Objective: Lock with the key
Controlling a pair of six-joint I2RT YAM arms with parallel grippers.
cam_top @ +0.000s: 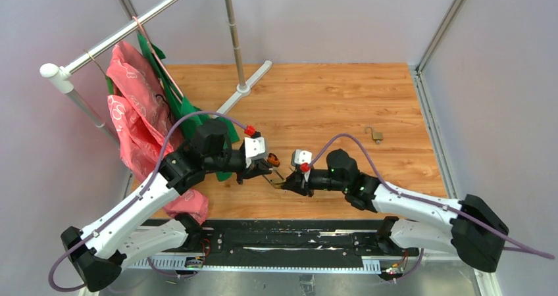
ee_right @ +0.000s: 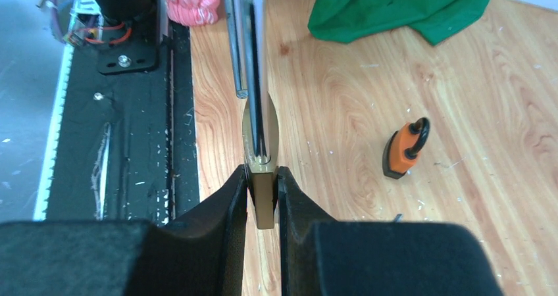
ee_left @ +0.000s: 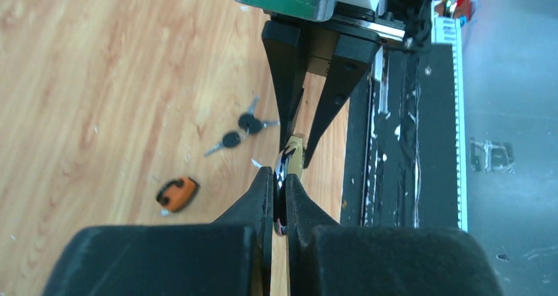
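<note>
A brass padlock (ee_right: pixel 264 200) hangs between the two arms above the table, its silver shackle (ee_right: pixel 258 122) pointing away from my right gripper. That gripper is shut on the padlock's brass body. From the other side my left gripper is shut on the shackle (ee_left: pixel 281 164), seen in the left wrist view. There the right arm's fingers (ee_left: pixel 334 89) reach down around the brass body. Keys with black heads (ee_left: pixel 250 123) lie on the table beyond the padlock. Whether the shackle is fully seated is hard to tell.
An orange and black padlock (ee_right: pixel 403 148) rests on the table nearby. Another brass padlock (cam_top: pixel 376 136) lies at the right with its shackle swung open. Red and green cloths (cam_top: pixel 138 105) hang from a rack on the left. The back of the table is clear.
</note>
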